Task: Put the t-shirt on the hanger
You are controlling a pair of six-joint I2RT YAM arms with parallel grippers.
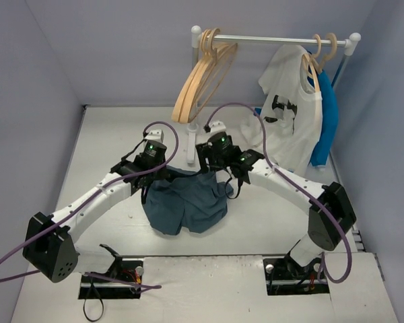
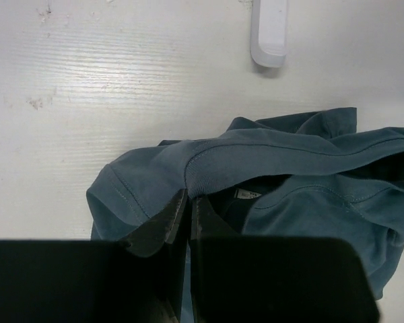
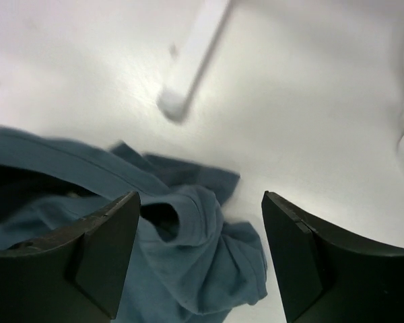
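Note:
The dark blue-grey t shirt (image 1: pixel 185 202) lies crumpled on the table between the two arms, its upper edge raised at the left. My left gripper is shut on that edge, and the cloth (image 2: pixel 269 158) stretches away to the right from its fingertips. The right gripper has its fingers wide apart, above a loose fold of the shirt (image 3: pixel 195 212) that it does not grip. Empty wooden hangers (image 1: pixel 205 74) hang at the left end of the rack's bar (image 1: pixel 276 40).
On the right end of the rack hang a white shirt (image 1: pixel 289 108) and a blue garment (image 1: pixel 328 114). A white rack foot (image 1: pixel 191 145) reaches over the table just beyond the shirt. The table (image 1: pixel 108 134) is clear at the far left.

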